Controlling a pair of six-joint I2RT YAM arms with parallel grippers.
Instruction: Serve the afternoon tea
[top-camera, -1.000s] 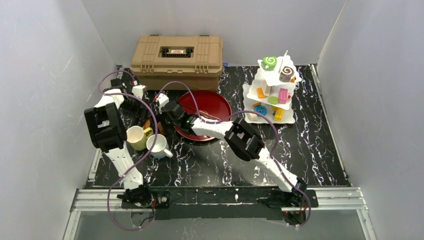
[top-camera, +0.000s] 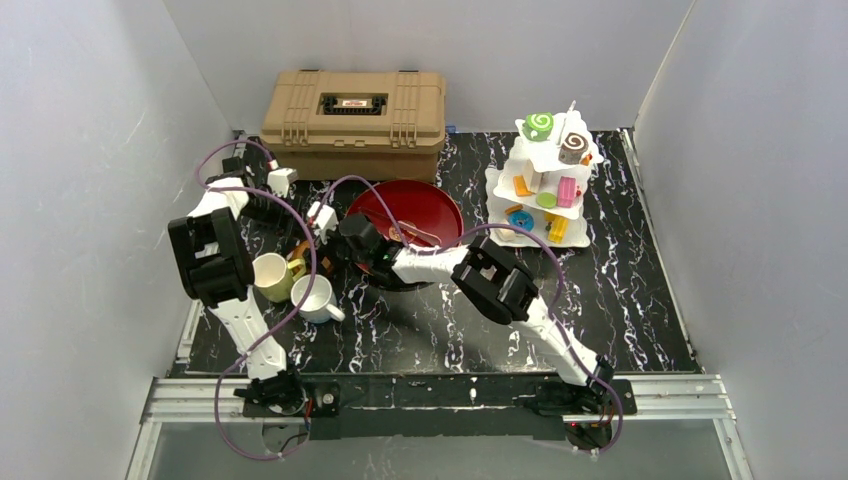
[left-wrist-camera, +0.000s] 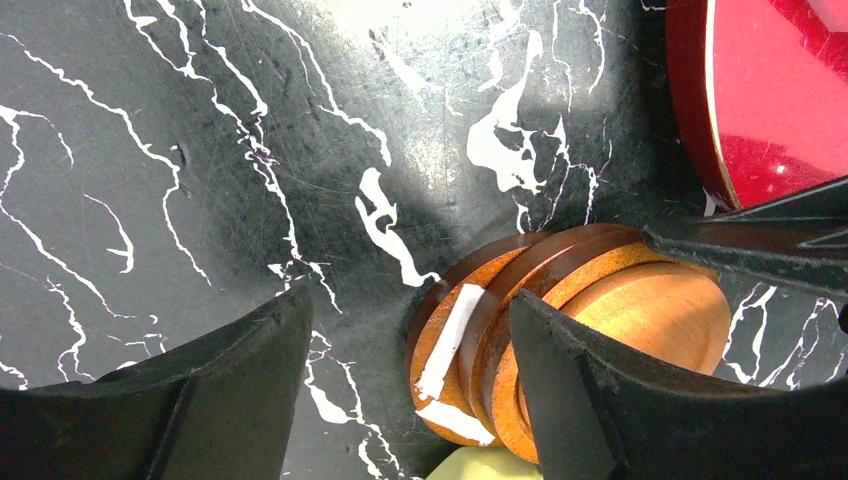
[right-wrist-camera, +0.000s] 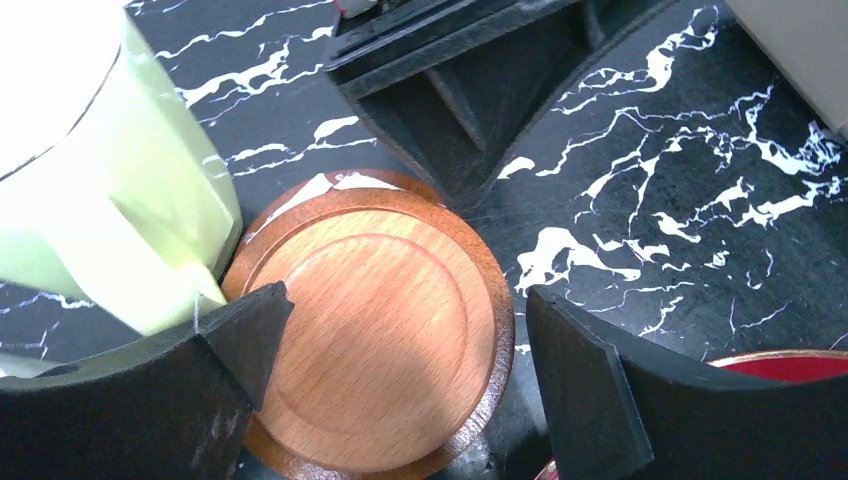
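A stack of round wooden coasters (left-wrist-camera: 620, 320) with white strips lies beside the yellow mug (right-wrist-camera: 140, 200) and the red tray (left-wrist-camera: 760, 90). My left gripper is over the stack's left edge; whether it grips a coaster is unclear. My right gripper is low over the round coaster top (right-wrist-camera: 370, 330), fingers apart with nothing held. In the top view both grippers meet closely at the coasters, partly hidden by the arms.
A white mug (top-camera: 314, 300) stands in front of the coasters. A tan toolbox (top-camera: 352, 110) is at the back. The tiered stand (top-camera: 540, 165) with toy sweets is right; the front-right table is clear.
My right gripper and arm have shifted slightly toward the front, over the coasters. The left arm shows no clear movement.
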